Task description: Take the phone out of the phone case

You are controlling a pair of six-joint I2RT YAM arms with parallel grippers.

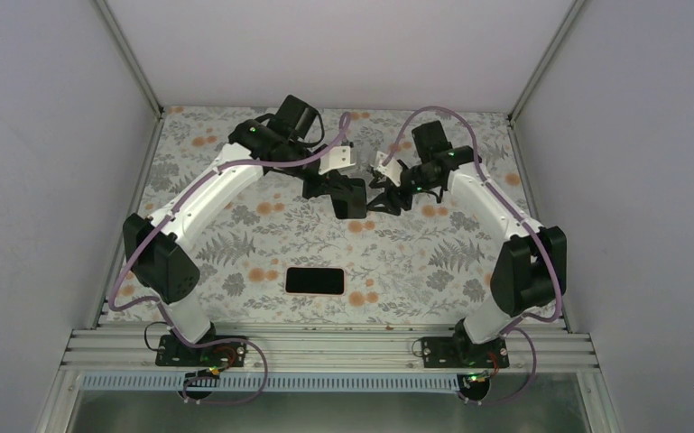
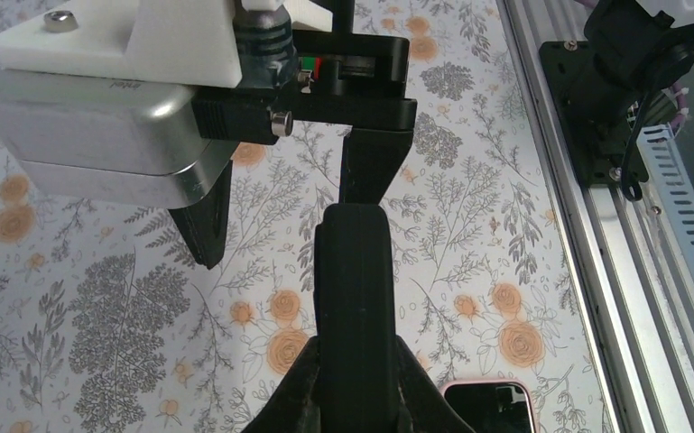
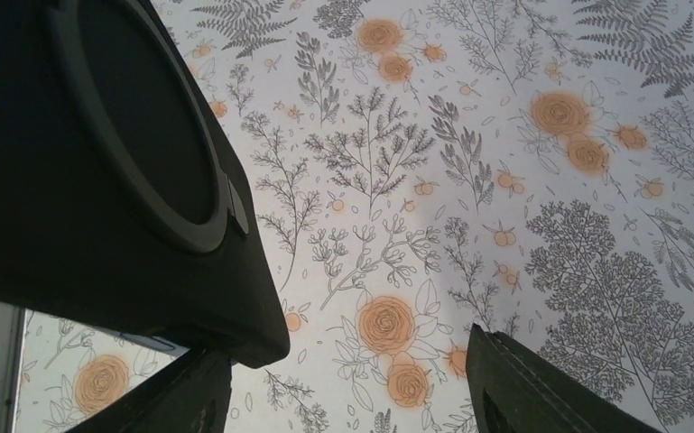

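A black phone case (image 1: 351,200) hangs above the table, with my left gripper (image 1: 329,185) shut on its upper end. In the left wrist view the case (image 2: 357,298) appears edge-on and fills the space between the fingers. A phone (image 1: 315,280) with a dark screen and thin pinkish edge lies flat on the table, apart from the case. My right gripper (image 1: 379,195) is part open, close to the case's right side. In the right wrist view, one of its fingers (image 3: 180,397) overlaps the case's corner; whether they touch I cannot tell. Only patterned table shows between its fingers.
Flower-patterned cloth covers the table (image 1: 433,280), which is clear at the front right and back left. Metal rails (image 1: 361,330) and grey walls border it.
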